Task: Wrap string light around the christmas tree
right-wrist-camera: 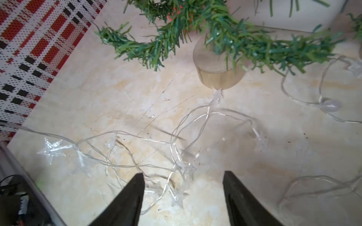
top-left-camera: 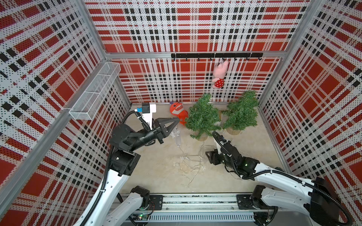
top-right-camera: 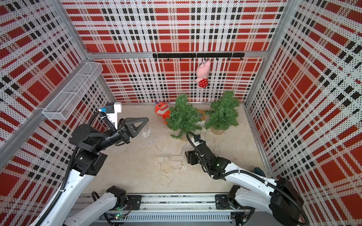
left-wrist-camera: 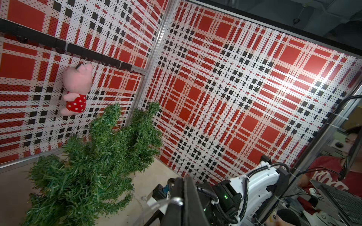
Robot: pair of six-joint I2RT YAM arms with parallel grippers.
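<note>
Two small green trees, the left one (top-left-camera: pixel 203 116) and the right one (top-left-camera: pixel 241 111), stand at the back right. My left gripper (top-left-camera: pixel 174 122) is shut beside the left tree, raised, with a thin strand of string light (left-wrist-camera: pixel 166 203) at its tips and clear stars hanging below. More of the string light (right-wrist-camera: pixel 177 158) lies tangled on the table below the left tree. My right gripper points down over this tangle, fingers apart and blurred, with nothing seen held between them.
An orange toy (top-left-camera: pixel 177 113) sits left of the trees. A pink plush (top-left-camera: pixel 219 75) hangs on the back wall, a wire basket (top-left-camera: pixel 94 94) on the left wall. The table's (top-left-camera: pixel 150 173) front left is clear.
</note>
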